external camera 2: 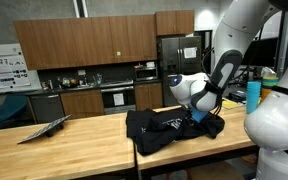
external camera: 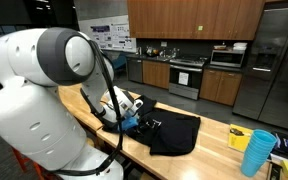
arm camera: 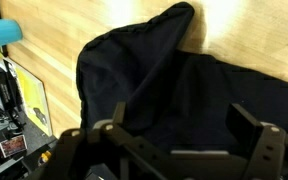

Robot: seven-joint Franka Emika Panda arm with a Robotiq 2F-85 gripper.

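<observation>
A black cloth (external camera: 177, 133) lies spread and creased over the wooden table. My gripper is open, with its fingers wide apart, low over the cloth in the wrist view. Dark folds fill the space between and beyond the fingers; whether the fingertips touch the fabric I cannot tell. In exterior view 2 the cloth (external camera 2: 156, 124) reaches from the middle of the table to beneath the white arm. One corner of the fabric points up toward the bare wood in the wrist view.
A blue cup (external camera: 257, 153) stands on the table's right side, with a yellow item (external camera: 240, 137) behind it. Bare tabletop (external camera 2: 59, 147) stretches widely on the left in exterior view 2. Kitchen cabinets and a fridge are far back.
</observation>
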